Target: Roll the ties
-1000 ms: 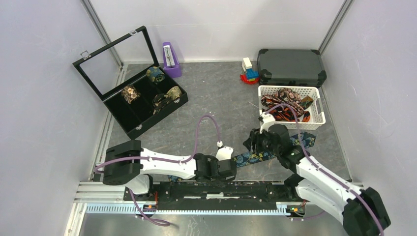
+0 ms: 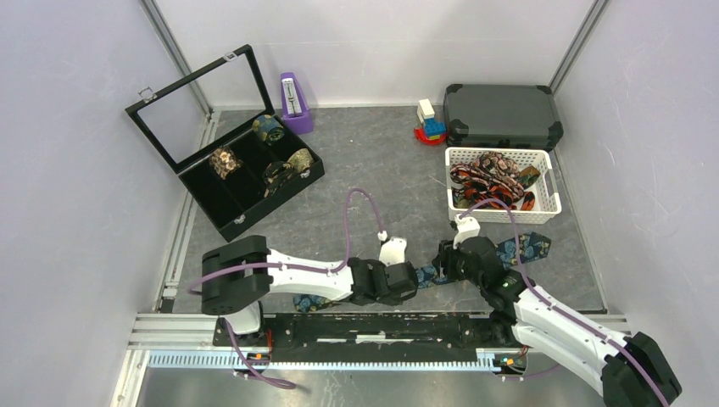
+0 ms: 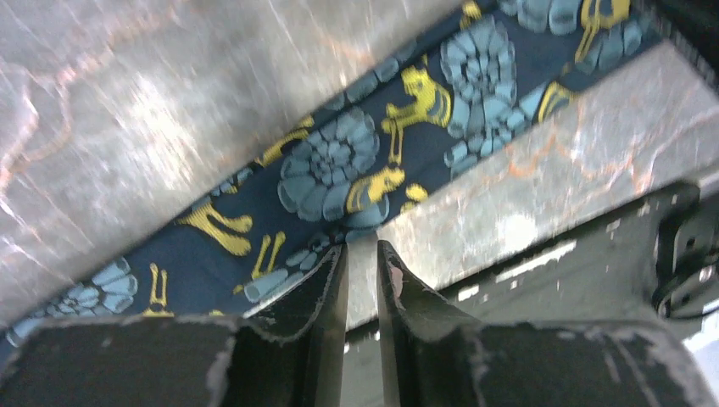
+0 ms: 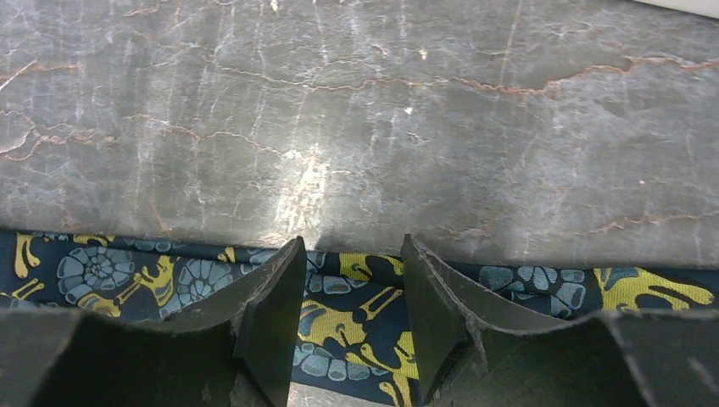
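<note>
A dark blue tie (image 2: 531,248) with yellow and light blue figures lies stretched along the front of the floor, its pointed end at the right. My left gripper is shut on the tie's lower edge, which meets the fingertips; its fingers leave only a narrow gap. Creased cloth of the same tie (image 4: 356,318) lies between the fingers of my right gripper, which stand apart. In the top view, both arms cover parts of the tie, with the right gripper (image 2: 443,260) a little right of the left hand.
A black case (image 2: 246,219) with its lid up, holding several rolled ties, stands at the back left. A white basket (image 2: 500,217) of ties sits behind the right arm. Purple metronome (image 2: 293,103), toy bricks (image 2: 433,129) and closed grey case (image 2: 504,115) line the back. Mid-floor is clear.
My right gripper has come toward the front and shifted slightly right. The left arm has moved a little right, and the tie's pointed end has slid slightly right.
</note>
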